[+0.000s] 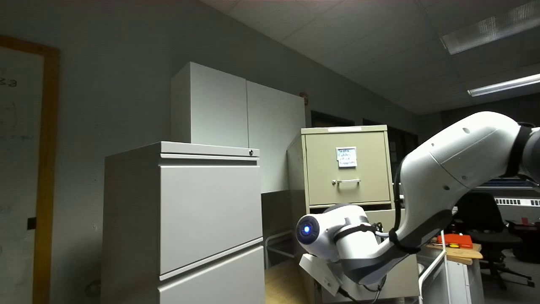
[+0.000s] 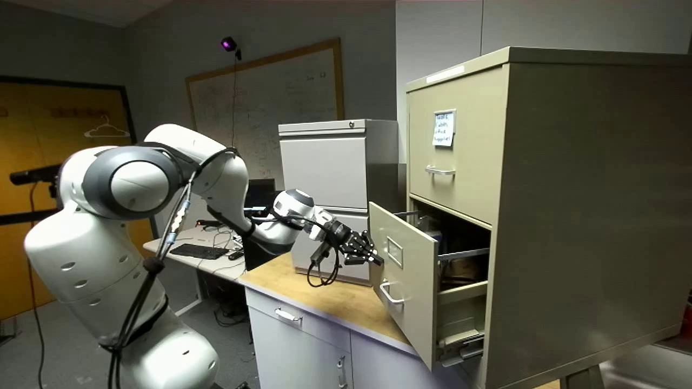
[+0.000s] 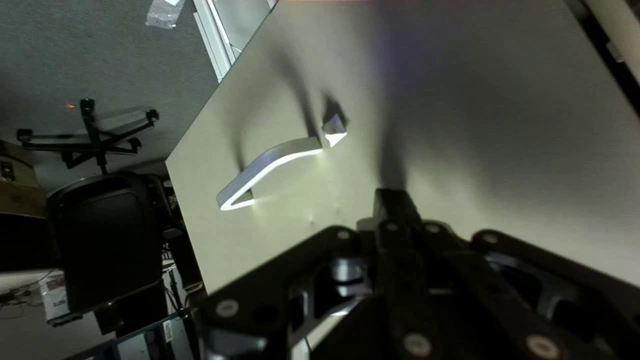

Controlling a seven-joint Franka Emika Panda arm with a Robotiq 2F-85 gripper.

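The lower drawer (image 2: 415,259) of the beige filing cabinet stands partly open in exterior view 2, its inside partly visible. My gripper (image 2: 377,259) is shut at the drawer's front, above its handle (image 2: 391,294), with nothing seen between the fingers. In the wrist view, the drawer front (image 3: 510,150) fills much of the picture, and the shut gripper points at it beside the pale curved handle (image 3: 270,165). The fingertips are against the panel or very close; exact contact cannot be told. Exterior view 1 hides the fingers behind the arm.
The cabinet's upper drawer (image 2: 457,146) is closed. A grey filing cabinet (image 2: 324,172) stands behind the gripper on the wooden countertop (image 2: 311,295). Open floor (image 3: 144,66) and a black office chair (image 3: 108,234) lie past the drawer's edge in the wrist view.
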